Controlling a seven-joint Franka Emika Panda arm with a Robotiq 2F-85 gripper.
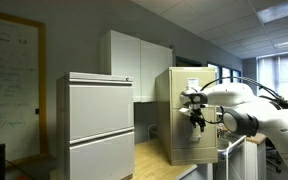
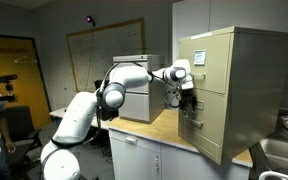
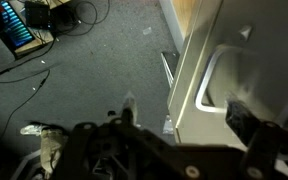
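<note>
A beige-grey filing cabinet (image 2: 216, 125) with stacked drawers stands at the counter's end. In the wrist view, a pale loop-shaped drawer handle (image 3: 205, 92) shows on the cabinet face, at the upper right. My gripper is open, its dark fingers (image 3: 125, 128) far apart, and no object shows between them. The right finger lies over part of the cabinet face, close to the handle; whether it touches cannot be told. From outside, the gripper (image 2: 185, 105) is tilted downward by the drawer fronts.
Another, light grey cabinet (image 1: 99, 125) stands farther along the wooden counter (image 1: 156, 163). A sink (image 2: 284, 154) lies beyond the filing cabinet. In the wrist view, cables (image 3: 46, 58) and clutter cover parts of the grey floor (image 3: 84, 85).
</note>
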